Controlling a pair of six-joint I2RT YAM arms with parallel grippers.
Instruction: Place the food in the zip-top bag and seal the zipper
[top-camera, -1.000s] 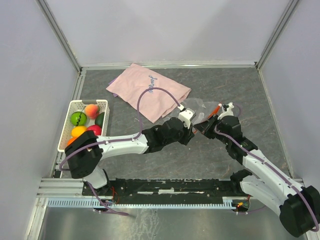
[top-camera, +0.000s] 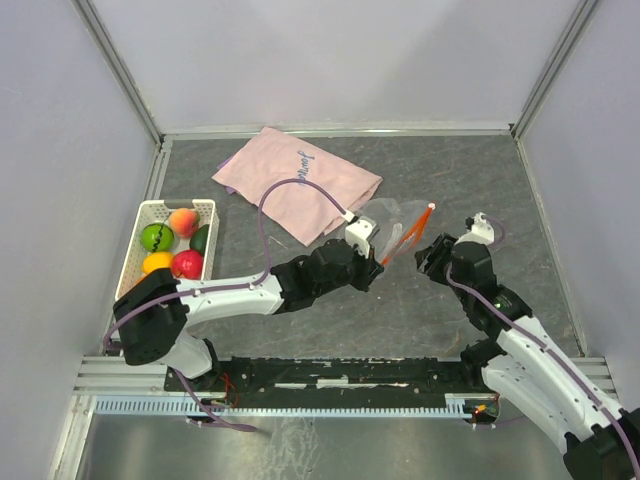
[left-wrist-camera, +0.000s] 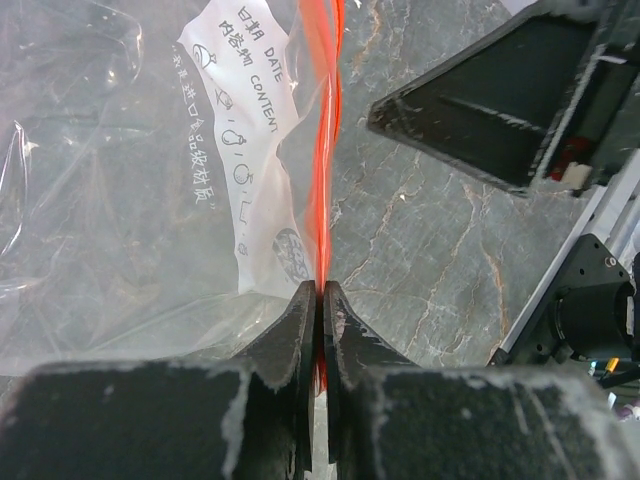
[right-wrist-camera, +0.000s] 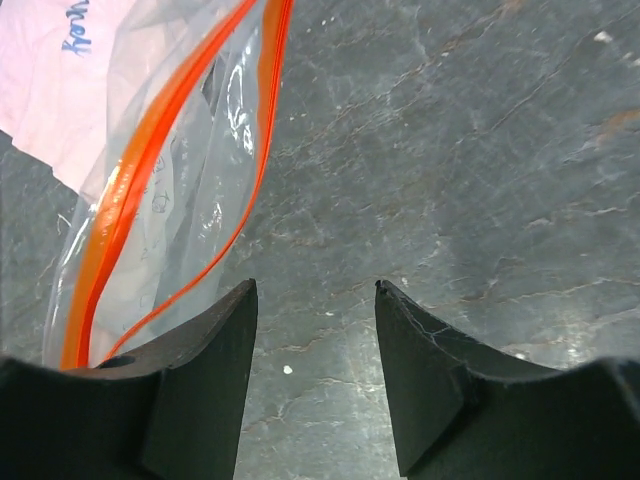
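Observation:
A clear zip top bag (top-camera: 383, 214) with an orange zipper strip (top-camera: 412, 232) hangs at the middle of the workspace. My left gripper is shut on the bag's edge at the lower end of the orange strip. In the right wrist view the bag's mouth gapes, its two orange edges (right-wrist-camera: 118, 205) standing apart. My right gripper is open to the right of the bag, nothing between its fingers. The food pieces, among them a peach (top-camera: 183, 221) and a red one (top-camera: 187, 264), sit in the white basket (top-camera: 208, 212) at the left.
A pink cloth bag (top-camera: 290, 185) with blue writing lies flat behind the zip bag, something purple showing under its left edge. Dark stone tabletop (top-camera: 330, 335) is bare in front of the arms and at the far right. Pale walls enclose the space.
The right gripper was beside the left one at the bag's edge and is now open and apart from it, to the right. The left gripper and bag have shifted slightly left.

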